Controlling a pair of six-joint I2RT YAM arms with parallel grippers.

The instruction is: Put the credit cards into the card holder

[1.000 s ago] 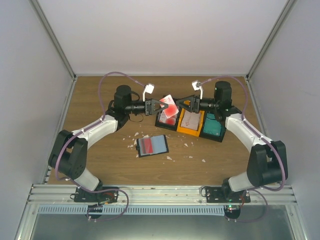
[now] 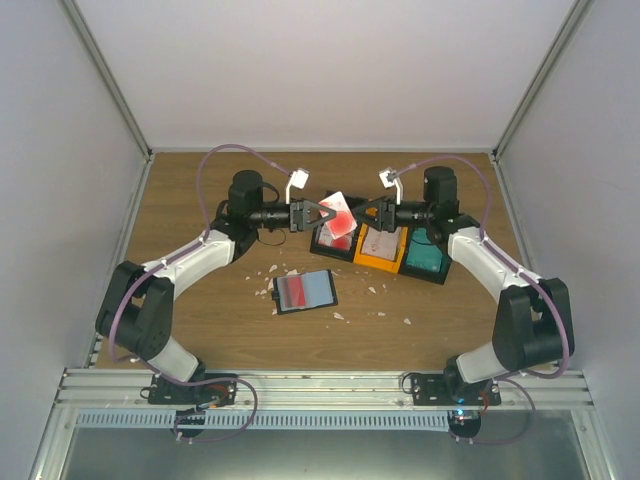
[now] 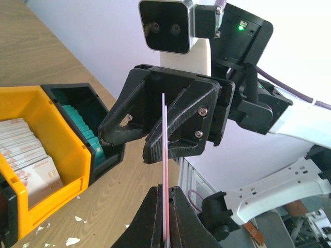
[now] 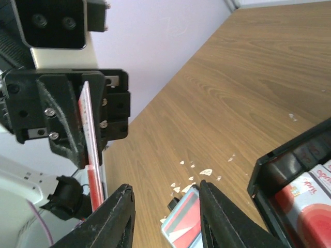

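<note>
A red and white card (image 2: 339, 216) stands held at its left side by my left gripper (image 2: 326, 214). In the left wrist view the card (image 3: 165, 170) rises edge-on from the closed fingers. Facing it from the right, my right gripper (image 2: 361, 213) is part open. The right wrist view shows a clear gap between its fingers, with the card (image 4: 89, 137) off to the left, outside that gap. The card holder (image 2: 318, 289) lies flat on the table below, grey-blue inside a dark edge, with a red patch at its left.
Beneath the grippers and a little to the front stand three boxes of cards: a black one (image 4: 279, 160) with red and white cards, an orange one (image 3: 62, 139), and a black one (image 3: 83, 103) with green cards. Small pale scraps (image 2: 338, 316) dot the table around the holder. The front right table is mostly open.
My right gripper has shifted slightly left, closer to the card, and its fingers look a little closer together. The left arm and the card look nearly still.
</note>
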